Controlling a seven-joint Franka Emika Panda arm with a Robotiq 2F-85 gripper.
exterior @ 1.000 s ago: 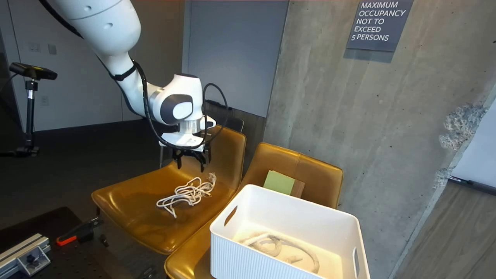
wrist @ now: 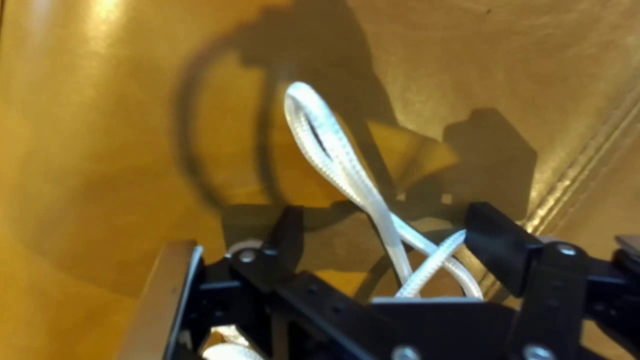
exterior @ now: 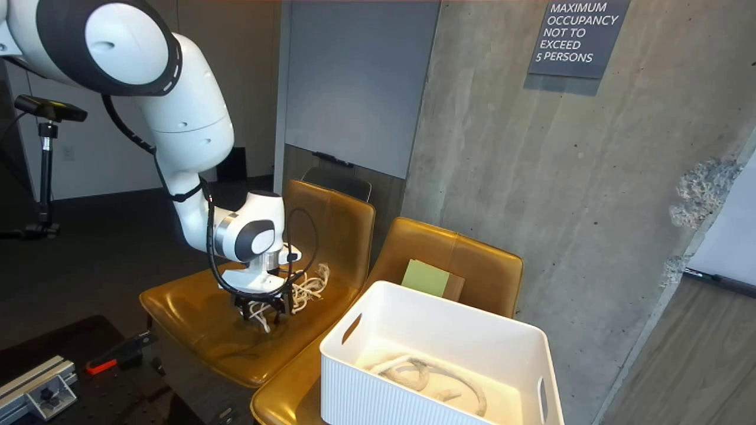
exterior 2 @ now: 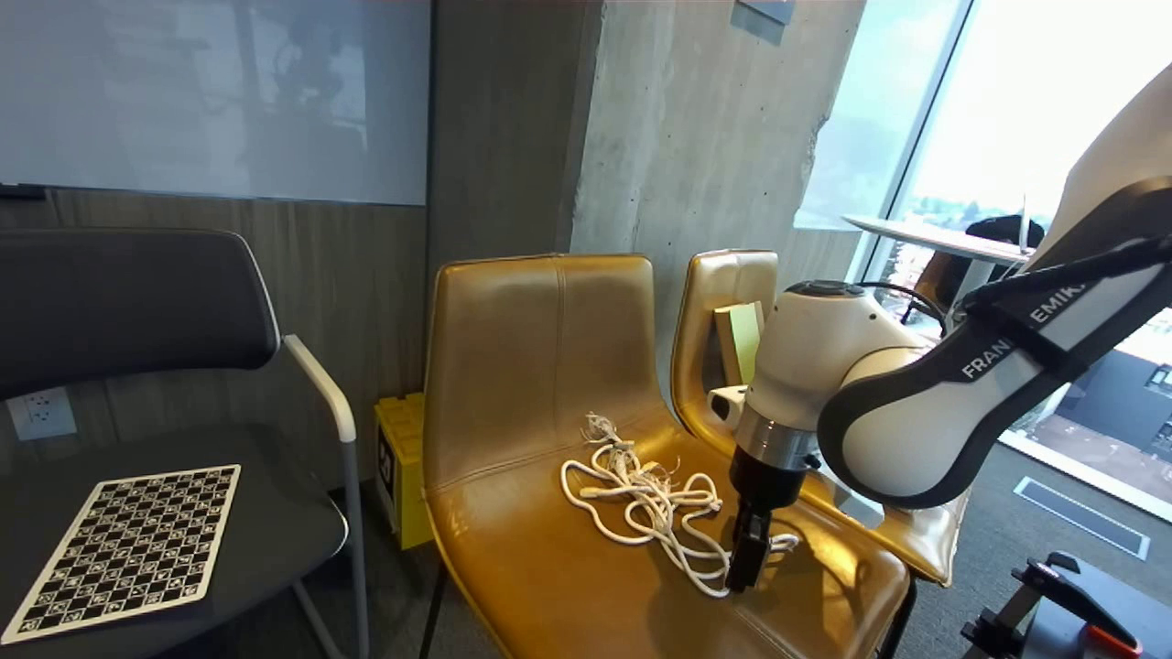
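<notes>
A tangled white rope (exterior: 306, 289) lies on the seat of the left tan chair (exterior: 191, 304). My gripper (exterior: 263, 316) is down at the seat, over the near end of the tangle. From the other side, the rope (exterior 2: 659, 505) spreads across the seat and passes behind my gripper (exterior 2: 747, 577). Up close, a rope loop (wrist: 327, 144) points away from my gripper, and its crossing strands run between the fingers. A clear gap separates the two fingers, and the rope does not look pinched. The gripper body hides the rest of the rope below.
A white bin (exterior: 425, 319) with rope-like pieces (exterior: 425, 375) inside stands on the neighbouring tan chair. Green and brown boards (exterior: 430, 280) lean against that chair's back. A dark chair bearing a checkered board (exterior 2: 126, 549) is off to the side.
My arm has come down from above the chair to the seat, slightly leftward in the view. The gripper now stands around part of the rope, its fingers closer together than before.
</notes>
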